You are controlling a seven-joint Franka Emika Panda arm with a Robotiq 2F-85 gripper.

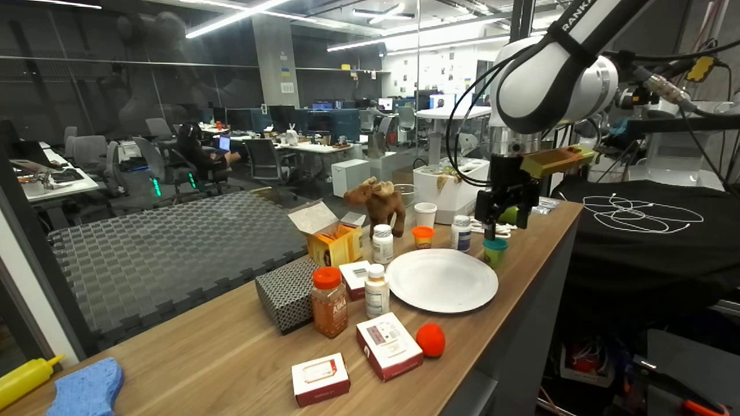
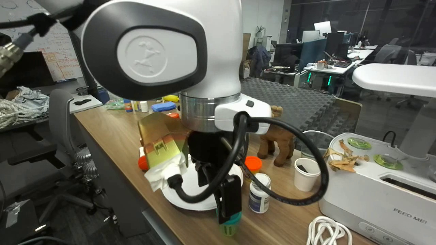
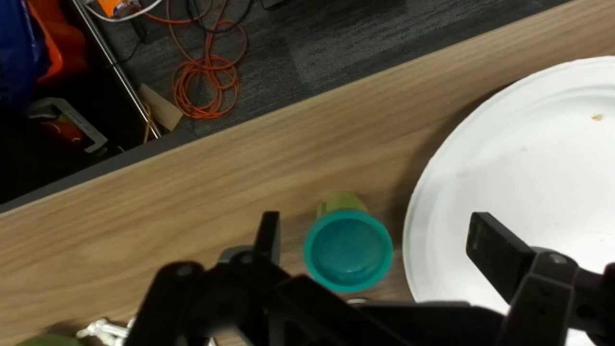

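A small green tub with a teal lid (image 3: 348, 250) stands on the wooden counter, close beside the rim of a white plate (image 3: 444, 190). My gripper is open above it. In the wrist view the tub appears between the two fingers, nearer the left one, while the right finger (image 3: 496, 251) overlaps the plate. From the first exterior view, the gripper (image 1: 504, 225) hangs over the tub (image 1: 494, 252) with one fingertip in front of its lid. The second exterior view shows the tub (image 2: 230, 224) partly covered by a finger.
Behind the plate stand a white pill bottle (image 1: 461, 233), an orange-lidded tub (image 1: 423, 237) and a paper cup (image 1: 425, 214). Several boxes and bottles crowd the plate's other side, with a red ball (image 1: 430, 340). Bare counter (image 3: 173, 190) runs along the edge.
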